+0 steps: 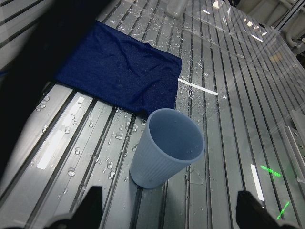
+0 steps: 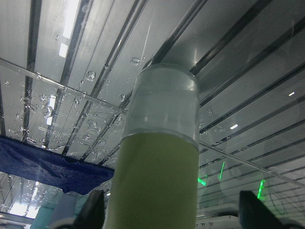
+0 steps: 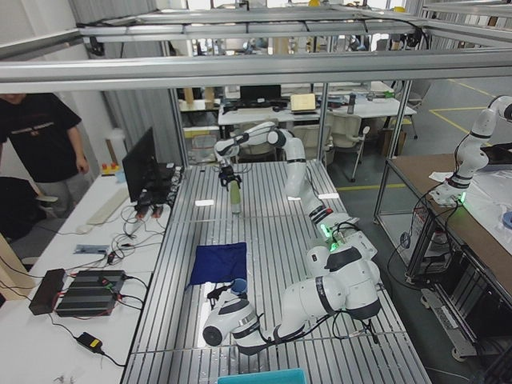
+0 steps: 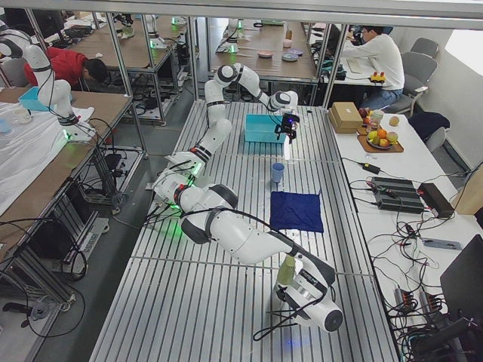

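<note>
A light blue ribbed cup (image 1: 167, 148) stands upright on the wet slatted table. My left gripper (image 4: 288, 130) is above and beside it; in the left wrist view its open fingertips flank the lower frame edge, with the cup ahead between them. A green bottle with a clear bottom part stands at the far end of the camera left view. My right gripper (image 3: 230, 178) is at the bottle, open fingertips on either side of it in the right wrist view; contact cannot be told. A dark blue cloth (image 4: 296, 211) lies flat between cup and bottle.
A turquoise bin (image 4: 258, 130) sits at one end of the table. Side desks hold electronics, a monitor (image 3: 141, 172) and a fruit tray (image 4: 381, 142), outside the table. The table has open slatted space around the cloth.
</note>
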